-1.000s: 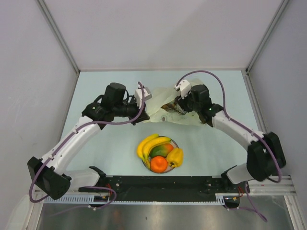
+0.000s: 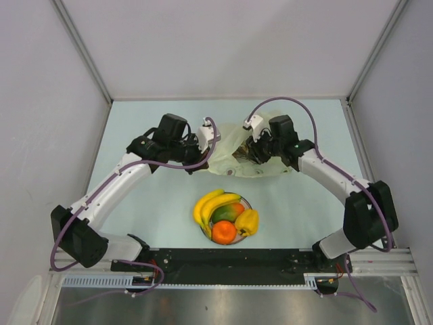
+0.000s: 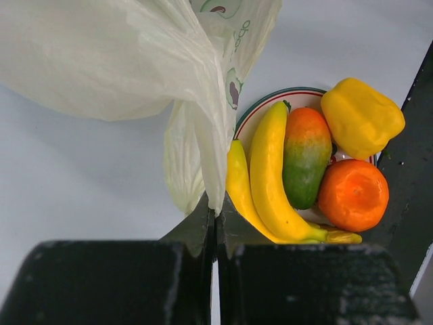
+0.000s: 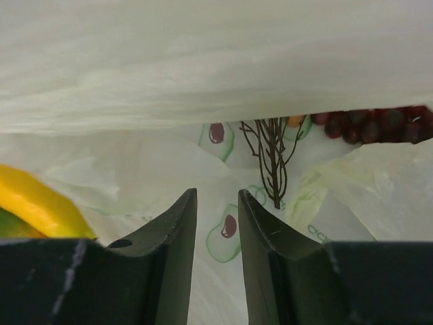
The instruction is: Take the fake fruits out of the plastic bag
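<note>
The pale plastic bag [image 2: 254, 168] lies spread on the table, its near-left edge pinched in my left gripper, which is shut. Within the bag's opening is my right gripper [image 2: 254, 157]; its fingers [image 4: 177, 233] stand a narrow gap apart, nothing visible between the tips. Just past them inside the bag lie a brown branching stem [image 4: 272, 159] and dark red grapes [image 4: 396, 124]. A plate [image 3: 308, 99] nearer the front holds bananas [image 3: 270, 169], a mango [image 3: 304, 156], an orange fruit [image 3: 353, 195] and a yellow pepper [image 3: 362, 116].
A fold of the bag [image 4: 216, 68] hangs over the stem and covers part of the grapes in the right wrist view. Bare table [image 2: 298, 213] lies right of the plate, and more is clear to its left. A dark strip [image 2: 223, 267] runs along the front edge.
The right gripper is now slightly further left in the bag than about a second ago. My left gripper has shifted slightly right, still holding the edge. The plate is unchanged.
</note>
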